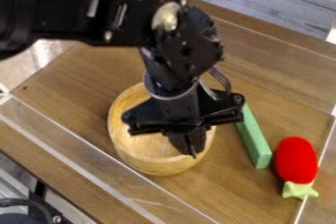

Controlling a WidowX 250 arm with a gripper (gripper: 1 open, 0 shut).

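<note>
My black gripper (pixel 190 141) hangs low over a round wooden bowl (pixel 140 153), its fingertips down inside or just over the bowl and covering much of its interior. The fingers appear close together, with nothing visible between them. The bowl sits on the wooden surface in the middle of the camera view.
Right of the bowl lies a green block (pixel 254 141), partly behind the gripper housing. A red strawberry-shaped object (pixel 297 161) with a pale green top lies farther right. The wooden surface (pixel 276 81) is clear toward the back, bordered by transparent edging in front.
</note>
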